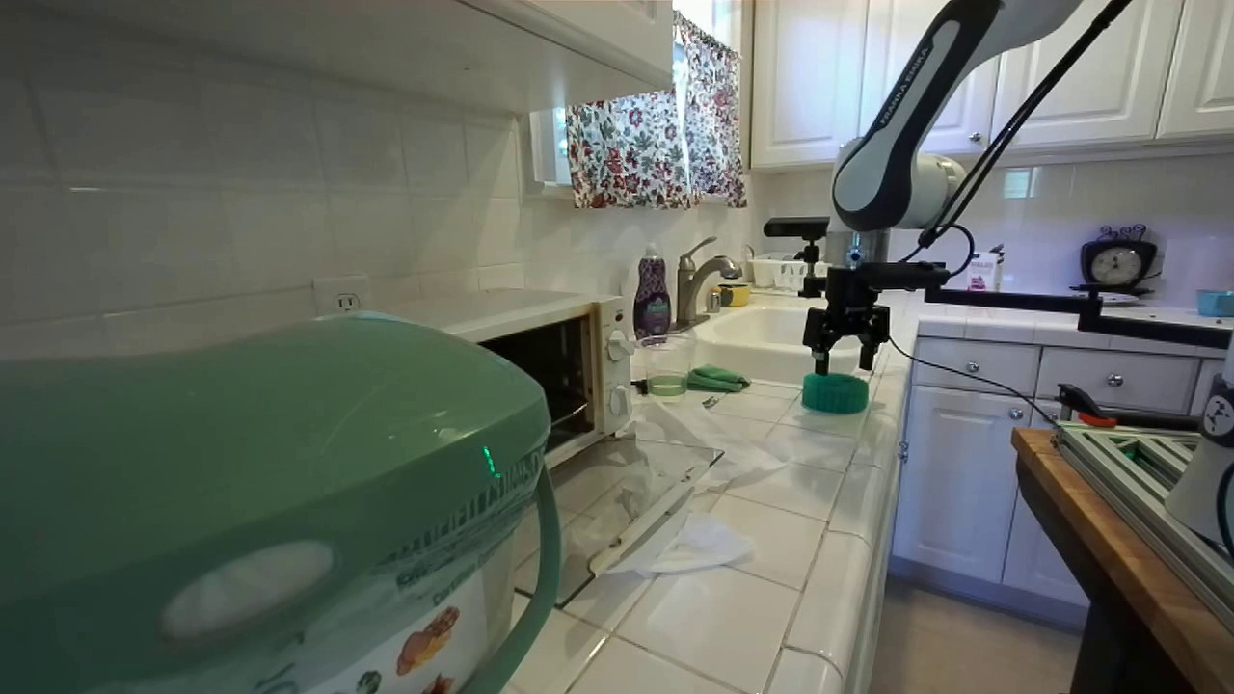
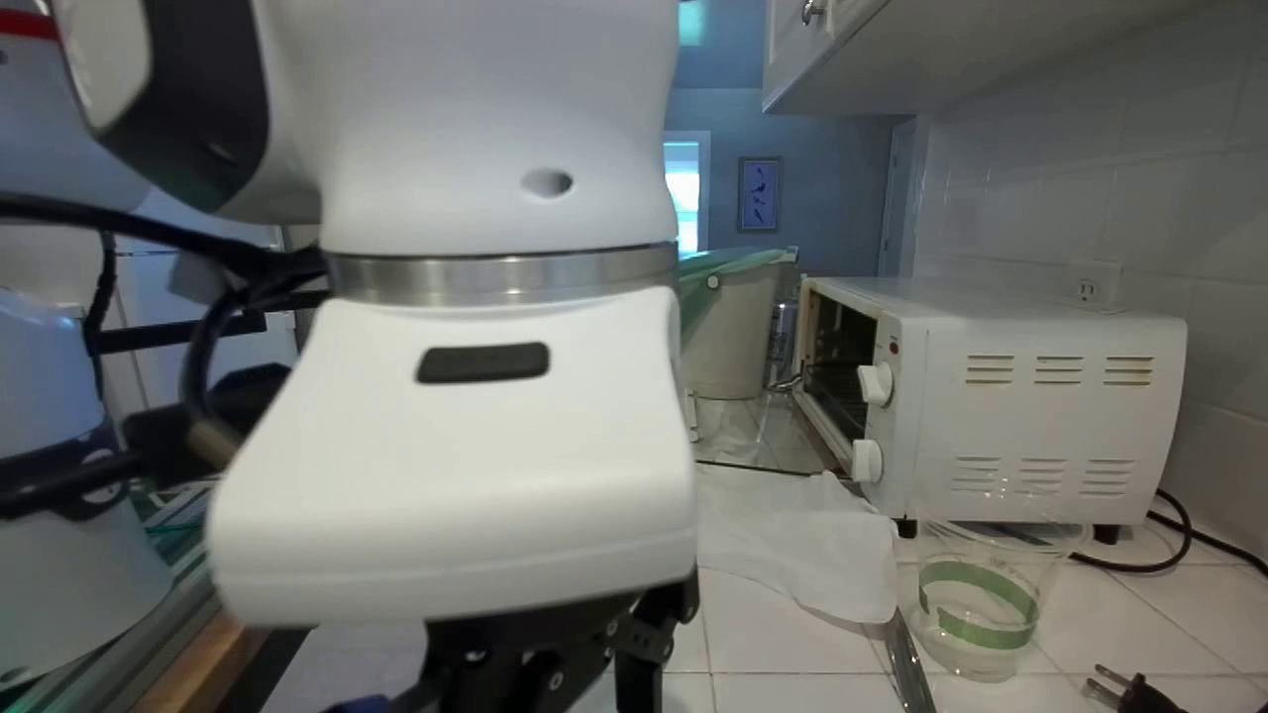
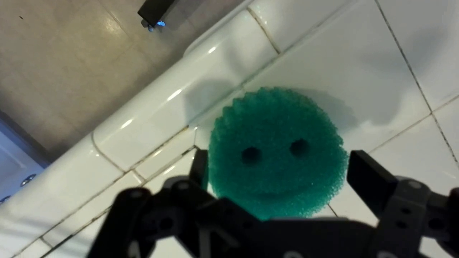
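A round green sponge (image 1: 835, 393) with a scalloped top edge lies on the white tiled counter, close to its front edge. Seen from above in the wrist view, the sponge (image 3: 275, 172) has two dark eye holes and a curved mouth slit. My gripper is open, its dark fingers appearing on either side of the sponge, left and right. In exterior view 1 the gripper (image 1: 842, 360) points down just above the sponge, fingertips near its top. The arm's white body blocks the sponge in exterior view 2.
A white toaster oven (image 2: 1046, 392) stands open against the wall, with a clear plastic cup (image 2: 981, 606) beside it. A sink (image 1: 752, 335), a green cloth (image 1: 717, 378) and a soap bottle (image 1: 653, 295) are behind. A large green-lidded container (image 1: 266, 463) fills the foreground.
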